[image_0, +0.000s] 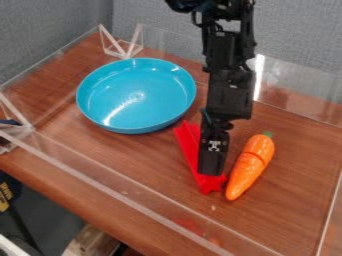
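The black arm reaches down from the top centre, its gripper (214, 155) low over a red object (193, 150) lying on the wooden table, right of the blue bowl (136, 95). The gripper hides part of the red object; whether it is open or shut on it I cannot tell. An orange toy carrot (251, 164) with a green top lies just to the right of the red object, pointing toward the near side.
Clear plastic walls border the wooden table (134, 200). A clear plastic bracket stands behind the bowl at the back left. Bare wood lies at the front left and at the right of the carrot.
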